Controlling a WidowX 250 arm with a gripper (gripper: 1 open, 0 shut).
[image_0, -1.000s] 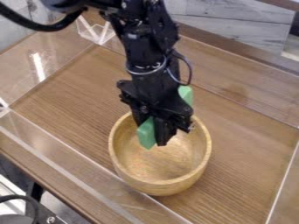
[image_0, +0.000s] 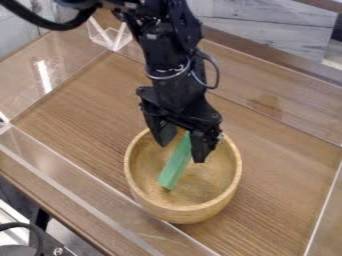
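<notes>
A round wooden bowl (image_0: 195, 195) sits on the wooden table, with a long green object (image_0: 174, 166) lying inside it, slanted from upper right to lower left. My black gripper (image_0: 182, 136) hangs open over the back of the bowl, at the upper end of the green object, partly hiding that end.
Bare wood (image_0: 270, 140) is clear to the right and to the left of the bowl. A pale wall stands at the back. Clear plastic edging runs along the left, and a black cable shows at the bottom left.
The green object has gone from between my fingers, above the bowl, down into it. My gripper has opened.
</notes>
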